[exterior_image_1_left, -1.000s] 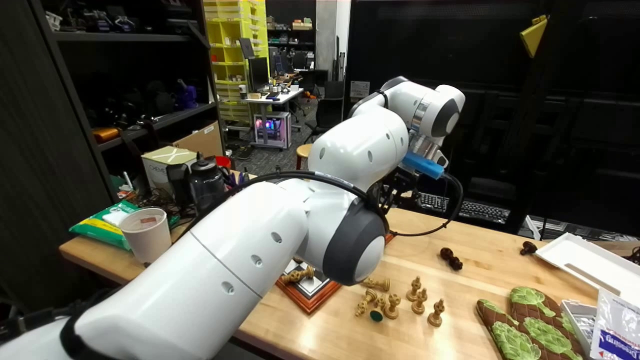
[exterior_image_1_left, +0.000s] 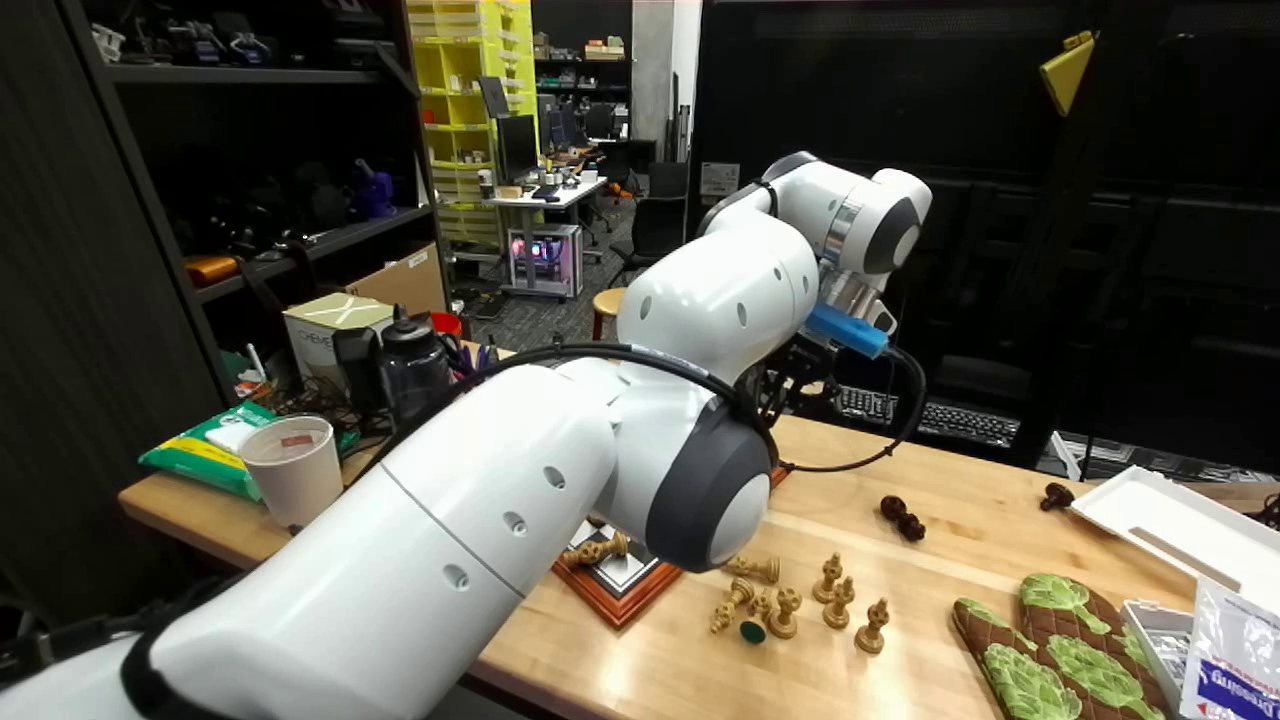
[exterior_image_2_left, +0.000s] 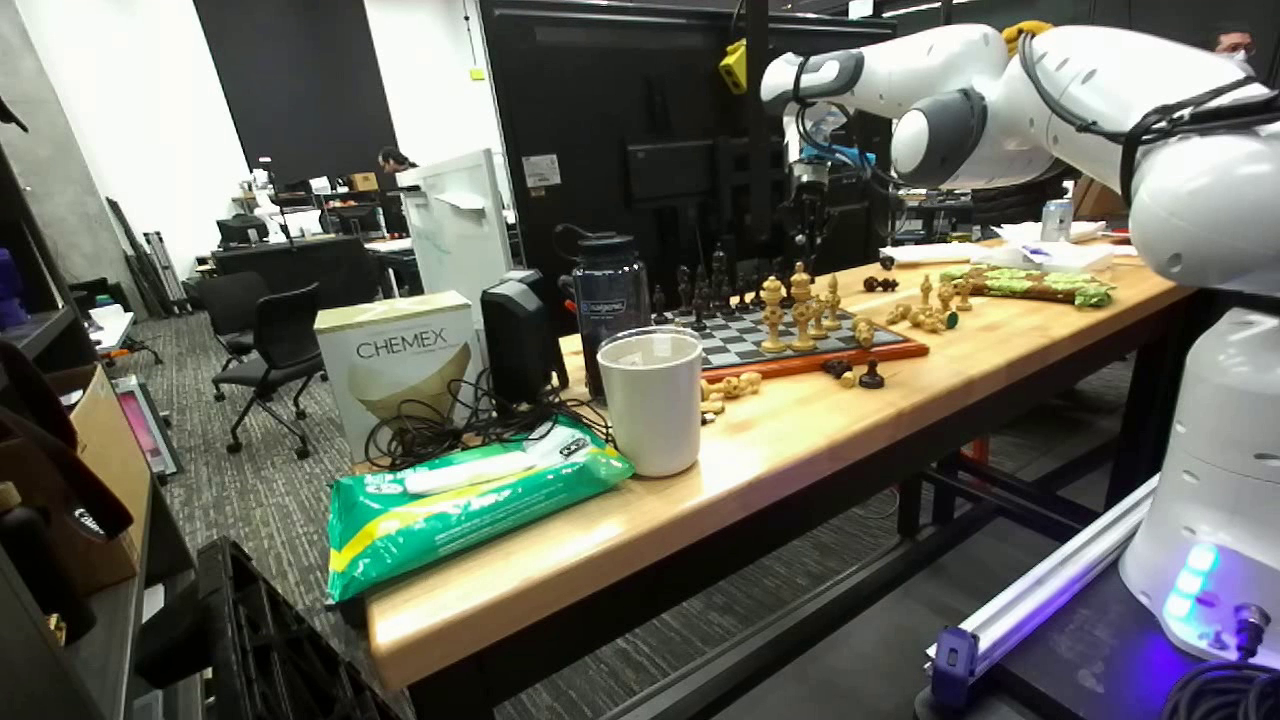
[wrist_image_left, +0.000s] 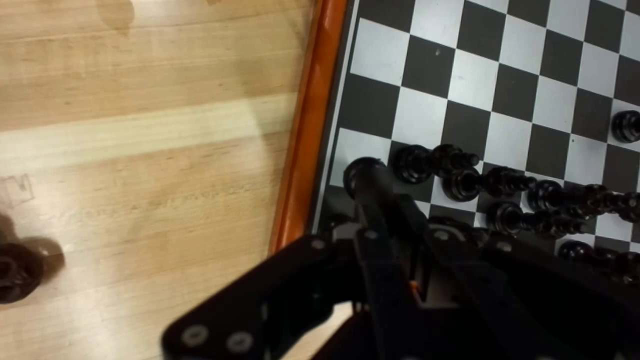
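In the wrist view a dark chess piece (wrist_image_left: 358, 173) is at the chessboard's edge, its round base showing over a light square. My gripper is shut on its upper part; the fingers hide much of it. Whether the base touches the board cannot be told. Other dark pieces (wrist_image_left: 414, 164) stand in rows close beside it on the chessboard (wrist_image_left: 420, 114). In the second exterior view the gripper (exterior_image_2_left: 809, 240) points down at the board's far side. The first exterior view has the fingertips hidden behind the arm.
Light pieces (exterior_image_2_left: 801, 310) stand on the board's near side, and several more (exterior_image_1_left: 836, 600) are on the table. Loose dark pieces (exterior_image_1_left: 902, 516) lie to the right, near a quilted mitt (exterior_image_1_left: 1068, 654) and a white tray (exterior_image_1_left: 1182, 528). A white cup (exterior_image_2_left: 654, 402) stands near the table's edge.
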